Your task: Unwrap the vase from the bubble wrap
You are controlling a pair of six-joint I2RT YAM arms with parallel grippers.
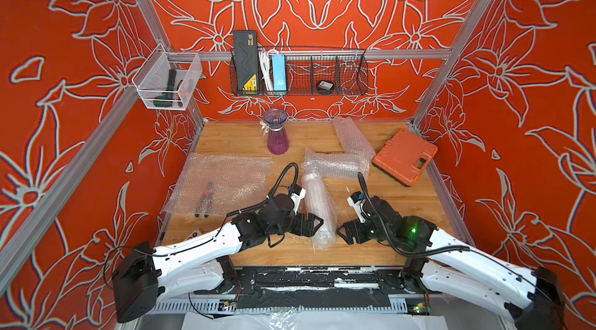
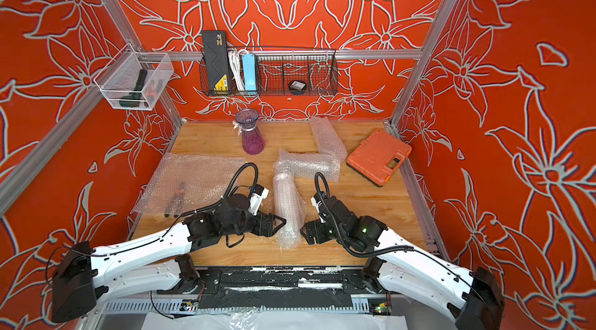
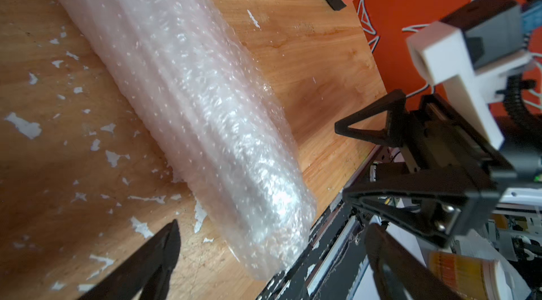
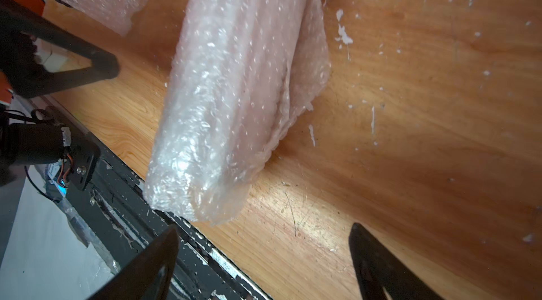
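A long bundle of bubble wrap (image 1: 320, 202) lies at the table's middle, its near end toward the front edge. Whatever is inside it is hidden by the wrap. My left gripper (image 1: 317, 224) is at the bundle's left side, fingers apart, and the bundle's end shows beyond them in the left wrist view (image 3: 237, 175). On the right side, my right gripper (image 1: 343, 235) also has its fingers spread, with only bare table between the tips in the right wrist view; the bundle (image 4: 225, 74) lies just past them. An unwrapped purple glass vase (image 2: 250, 134) with a white ribbon stands upright at the back.
A flat bubble-wrap sheet (image 1: 217, 181) covers the left of the table, with a dark tool showing there. More loose wrap (image 1: 352, 137) trails toward the back. An orange case (image 1: 406, 156) lies at right. Wire and clear baskets hang above.
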